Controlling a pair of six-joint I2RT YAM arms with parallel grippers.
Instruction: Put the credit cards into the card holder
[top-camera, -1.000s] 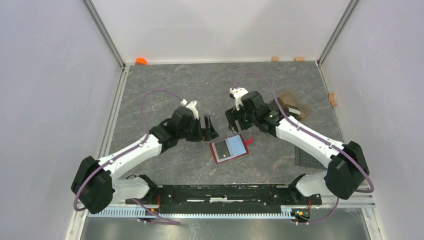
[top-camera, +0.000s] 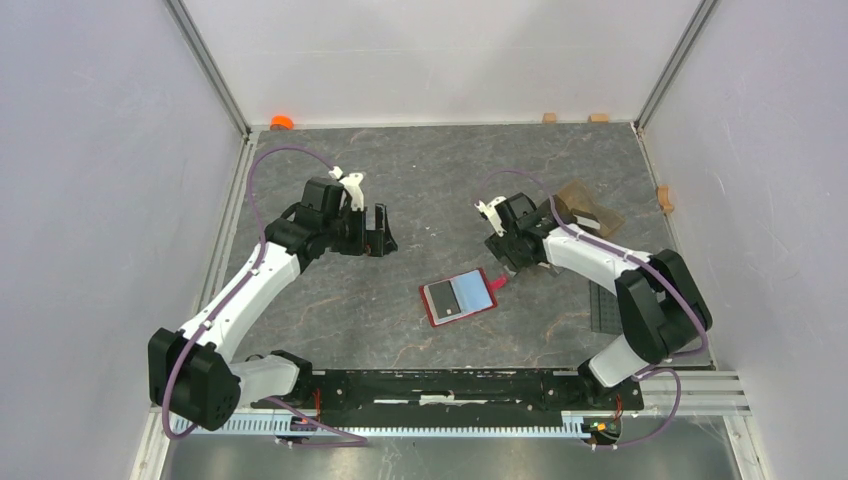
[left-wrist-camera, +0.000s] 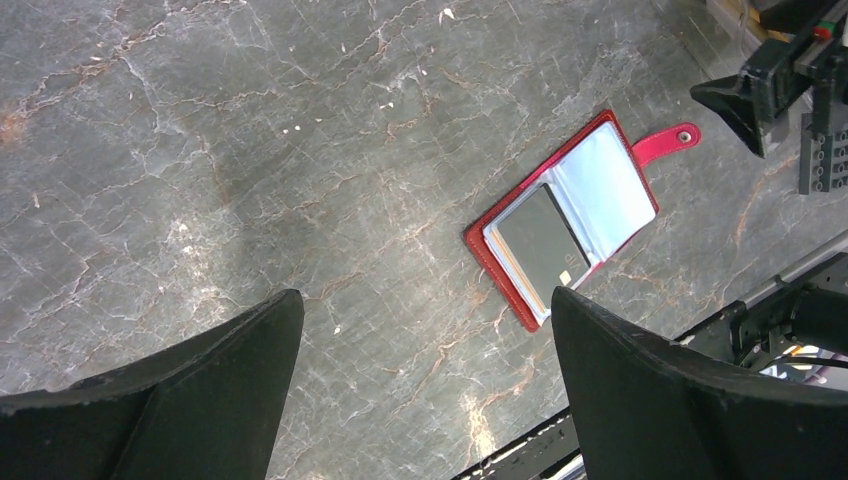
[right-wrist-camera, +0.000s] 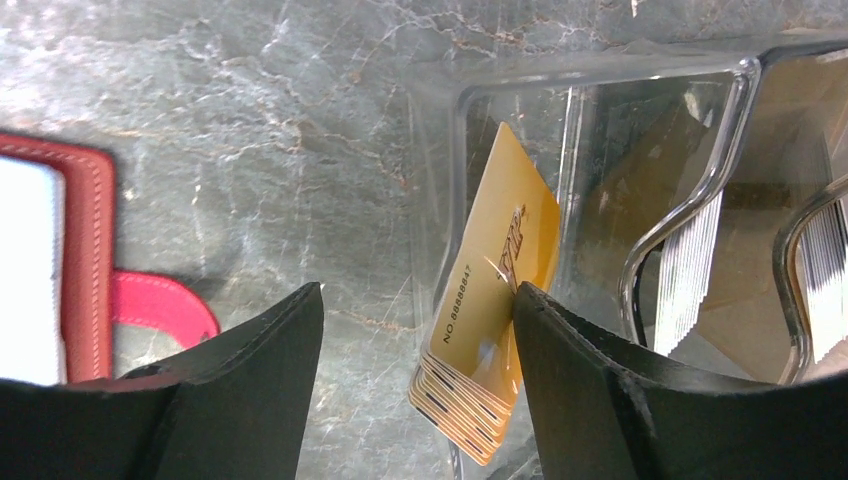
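The red card holder (top-camera: 434, 320) lies open on the grey table; in the left wrist view a dark card (left-wrist-camera: 535, 240) fills one side, and its other side shows a pale blank pocket (left-wrist-camera: 610, 185). In the right wrist view, gold cards (right-wrist-camera: 490, 260) lean upright in the front slot of a clear organizer (right-wrist-camera: 600, 75). My right gripper is part open above them, one finger overlapping the cards' right side and the other clear to their left. Away to the left, my left gripper stands open over bare table.
Further organizer slots hold more stacked cards (right-wrist-camera: 690, 260). A dark grid panel (top-camera: 618, 312) lies beneath the right arm. Clear table stretches behind and left of the card holder; its red strap (right-wrist-camera: 165, 308) points toward the organizer.
The right gripper has moved rightward and slightly forward, from behind the card holder to the organizer. The left gripper has drawn back to the left, away from the card holder. The holder has stayed put.
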